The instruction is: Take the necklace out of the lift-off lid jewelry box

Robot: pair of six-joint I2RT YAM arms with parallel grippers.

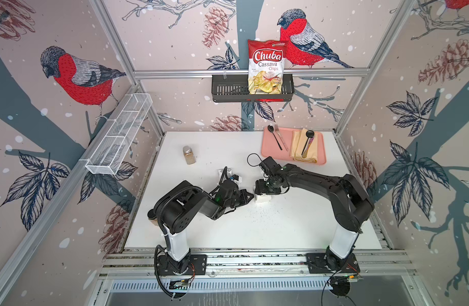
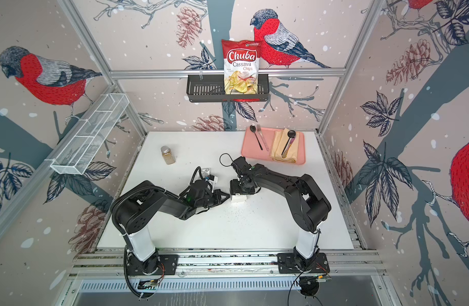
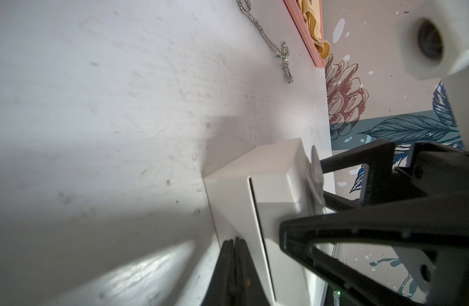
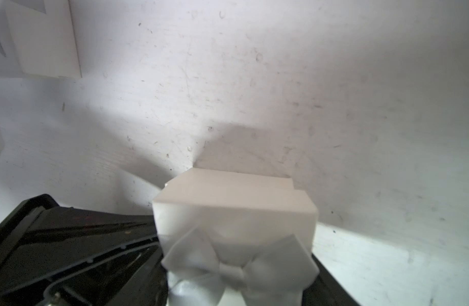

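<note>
The white jewelry box with a bow stands on the table, its lid on with a dark seam showing in the left wrist view. My right gripper (image 1: 260,188) is over it, open, with its fingers around the box; whether they touch is unclear. My left gripper is shut just beside the box, nothing visible between its fingers. A silver necklace (image 3: 267,40) with a pendant lies loose on the table beyond the box in the left wrist view.
A pink tray (image 1: 267,148) with cutlery and cloth sits at back right, a shaker (image 1: 189,155) at back left. A second white box with a grey bow stands near the box. The front middle of the table is clear. A chip bag (image 1: 266,66) sits in the wall basket.
</note>
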